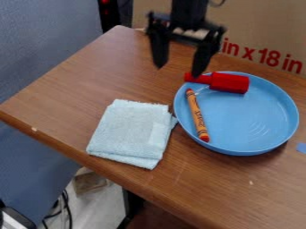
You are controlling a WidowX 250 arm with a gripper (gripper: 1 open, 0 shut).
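The black gripper [180, 55] hangs over the back of the wooden table, blurred, with its two fingers apart and nothing visible between them. In front of it a blue plate [249, 125] holds a red cylindrical object [225, 81] along its back rim and an orange crayon [198, 116] lying lengthwise on its left part. A folded pale blue cloth [127, 134] lies left of the plate.
The table [84, 76] is clear at the back left. A cardboard box [263, 45] with red print stands behind it. A small blue patch [301, 147] shows at the right edge. Cables and floor are below the front left.
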